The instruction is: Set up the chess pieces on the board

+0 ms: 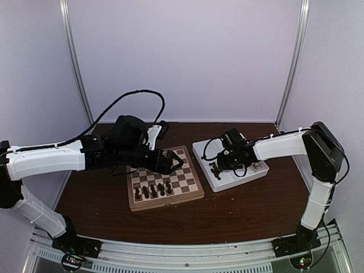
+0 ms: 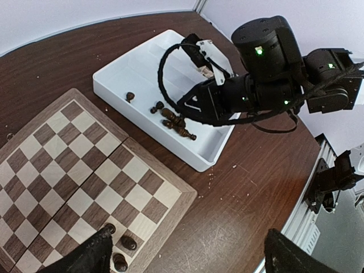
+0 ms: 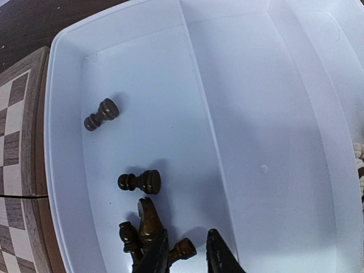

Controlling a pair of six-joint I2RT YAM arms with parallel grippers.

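The wooden chessboard [image 1: 177,199] lies under my left arm, with several dark pieces [image 1: 153,191] upright along its near side. My left gripper stands open above the board, nothing between its wide-apart fingers. To the right is the white tray [image 3: 62,142]. In its left compartment lie dark pieces: a pawn [image 3: 102,114], another pawn [image 3: 140,181], a knight [image 3: 149,219] and a slim piece [image 3: 131,238]. My right gripper is over this cluster, fingers apart. A round-based piece [image 3: 183,250] shows between the fingertips; its other end is hidden.
A divider [image 3: 210,122] runs along the tray, and the compartment beside it is mostly bare. Light pieces [image 3: 359,162] show at the right edge. The table [image 1: 239,216] is clear in front of the board and tray.
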